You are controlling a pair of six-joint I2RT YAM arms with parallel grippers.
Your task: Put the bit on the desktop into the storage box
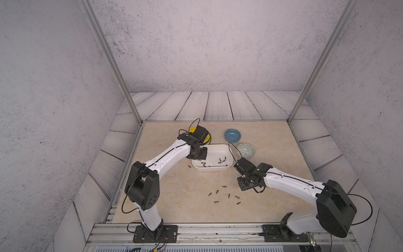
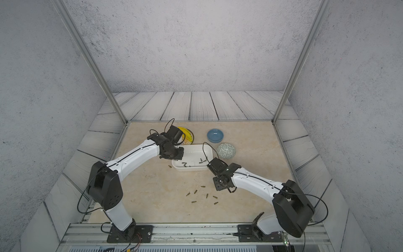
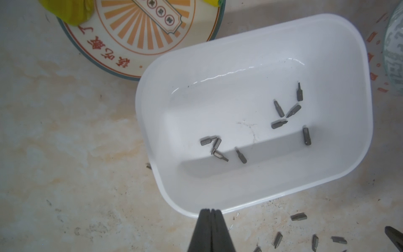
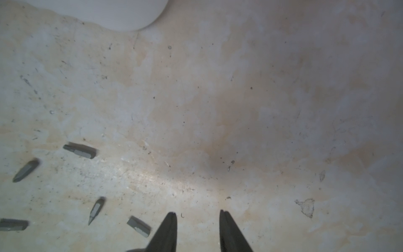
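The white storage box (image 3: 251, 126) stands mid-table, with several dark bits inside it. My left gripper is shut, its tips over the box's near rim in the left wrist view; nothing shows between them. One bit (image 3: 149, 166) lies on the tabletop just outside the box's left wall. More loose bits are scattered in front of the box, among them a pointed bit (image 4: 96, 210) in the right wrist view. There, my right gripper is partly open above the table, right of those bits, with nothing between its fingers.
Behind the box are a patterned plate (image 3: 113, 33) with yellow things on it and a blue bowl (image 1: 232, 135), and right of the box is a grey-green patterned bowl (image 1: 246, 150). Bare tabletop (image 1: 176, 193) spreads at the front left and under the right gripper.
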